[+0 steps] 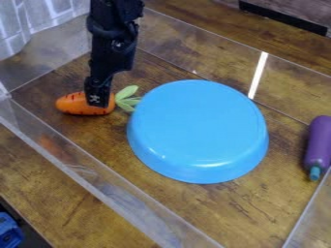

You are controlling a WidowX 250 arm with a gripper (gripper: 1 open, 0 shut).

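An orange toy carrot [76,104] with pale green leaves lies on the wooden surface at the left. The black gripper [100,92] hangs just over its leafy end, partly in front of it; whether its fingers are apart or closed is hard to make out. A large blue round object [196,131], like an upturned plate or lid, lies right of the carrot.
A purple toy eggplant [316,145] lies at the far right. Clear plastic walls border the area. A blue item [7,231] shows at the lower left corner. Bare wood is free behind the blue object and in front of it.
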